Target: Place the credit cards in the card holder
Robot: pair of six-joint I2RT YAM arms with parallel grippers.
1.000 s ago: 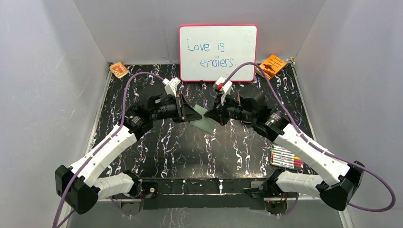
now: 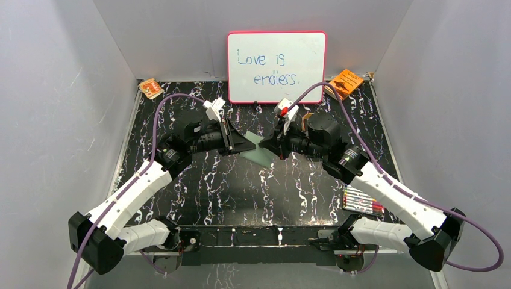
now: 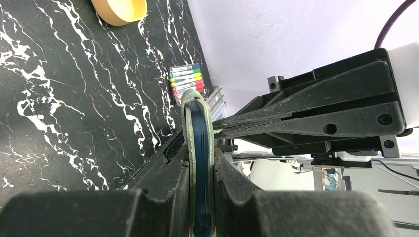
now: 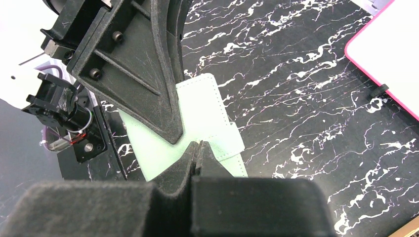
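Observation:
A pale green card holder hangs in mid-air between the arms, with my left gripper shut on it. In the left wrist view the holder stands edge-on, dark layers visible inside. My right gripper is shut, its fingertips at the flap on the holder's face in the right wrist view; whether they pinch anything thin is hard to tell. No loose credit card is clearly visible.
A yellow container sits on the marble table, mostly behind the right arm from above. Markers lie front right, a whiteboard stands at the back, books are in the back corners. The front middle is clear.
Very little differs: the right arm has shifted slightly, while the holder stays in place between both grippers.

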